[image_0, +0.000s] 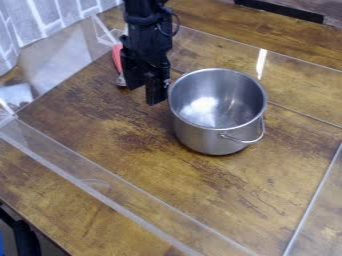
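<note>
My black gripper (142, 86) hangs low at the upper middle, just left of a large steel pot (218, 128) with a wire handle on its right side. Behind the gripper, to its left, a red-handled object (118, 58) lies on the wooden table, mostly hidden by the gripper. Whether the fingers are open or shut is hard to tell from this view.
The wooden table (120, 170) is clear in front and at the lower left. Transparent panels border it on the left, back and right. A white, crumpled cloth-like material lies beyond the upper left edge.
</note>
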